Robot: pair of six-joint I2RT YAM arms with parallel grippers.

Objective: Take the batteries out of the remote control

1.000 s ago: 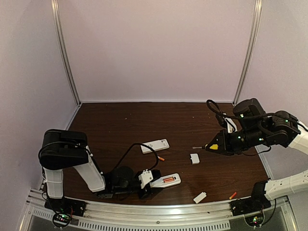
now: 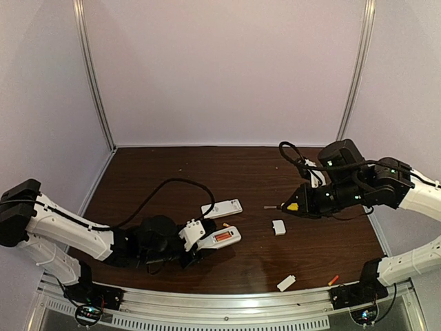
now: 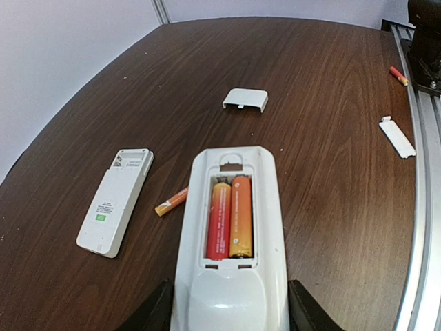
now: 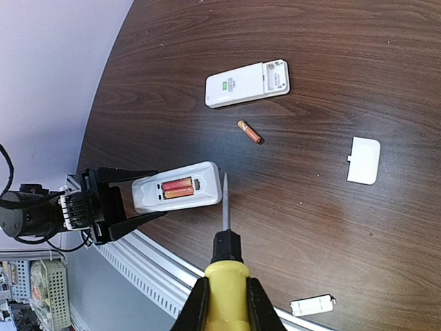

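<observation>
My left gripper is shut on the lower end of a white remote control (image 3: 231, 289), its open compartment facing up. Two batteries, a red one (image 3: 219, 221) and an orange one (image 3: 241, 214), lie side by side in that compartment. A yellow-handled screwdriver (image 4: 227, 293) sits in my right gripper, shut around the handle. Its bare metal shaft (image 2: 272, 207) points left, apart from the remote in the top view. One loose battery (image 4: 250, 132) rests on the table close to the held remote.
Beyond the loose battery lies a second white remote (image 4: 248, 84), its compartment empty. A white cover (image 2: 278, 227) is on the table at centre right. Near the front edge are another cover (image 2: 286, 283) and a loose battery (image 2: 333, 280). The table's far half is clear.
The left arm has carried the remote leftward and away from the front edge, partly covering the loose battery from above. My right gripper has shifted slightly left with the screwdriver.
</observation>
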